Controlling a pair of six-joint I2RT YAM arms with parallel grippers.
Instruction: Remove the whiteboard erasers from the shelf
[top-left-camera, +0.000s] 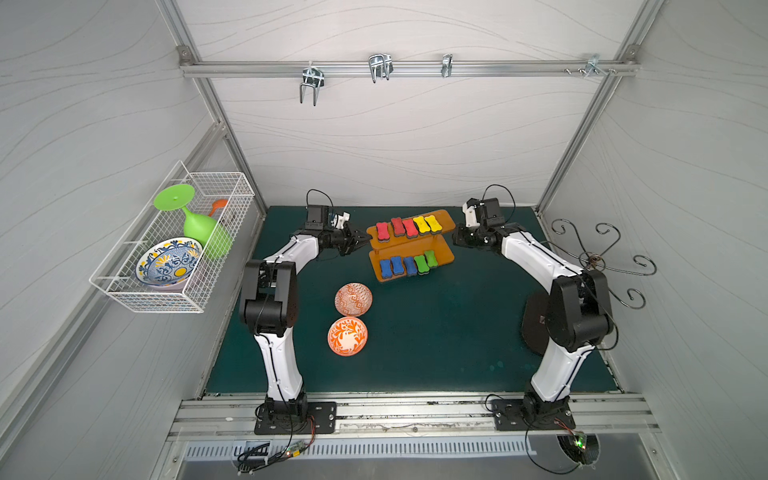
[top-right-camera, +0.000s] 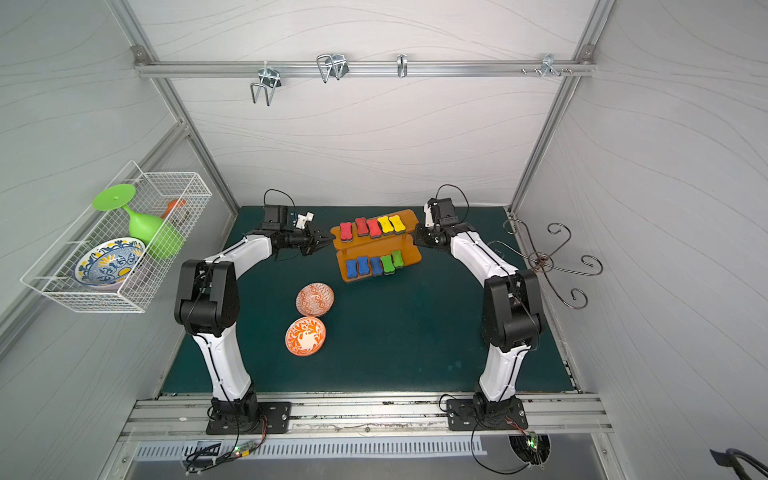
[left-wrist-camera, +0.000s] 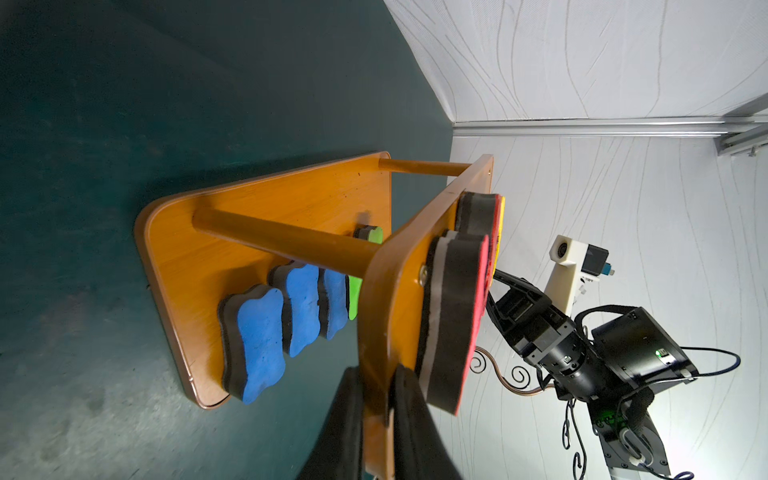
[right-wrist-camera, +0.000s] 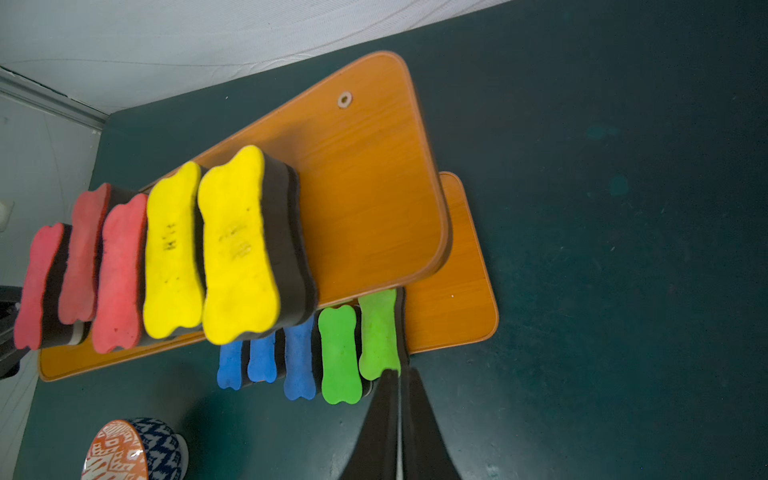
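An orange two-tier shelf (right-wrist-camera: 368, 184) holds red erasers (top-left-camera: 383, 231) and yellow erasers (right-wrist-camera: 236, 244) on its upper board, with blue erasers (top-left-camera: 397, 266) and green erasers (top-left-camera: 430, 258) on the lower board. My left gripper (top-left-camera: 358, 240) is shut on the upper board's left end, as the left wrist view shows. My right gripper (top-left-camera: 456, 236) is near that board's right end, shut but not holding the shelf, though its fingertips are partly hidden in the side views.
Two patterned bowls (top-left-camera: 353, 299) (top-left-camera: 347, 336) sit on the table in front of the shelf. A wire basket (top-left-camera: 144, 301) with dishes hangs on the left wall, a scrolled metal rack (top-left-camera: 592, 260) on the right. The front right table is mostly clear.
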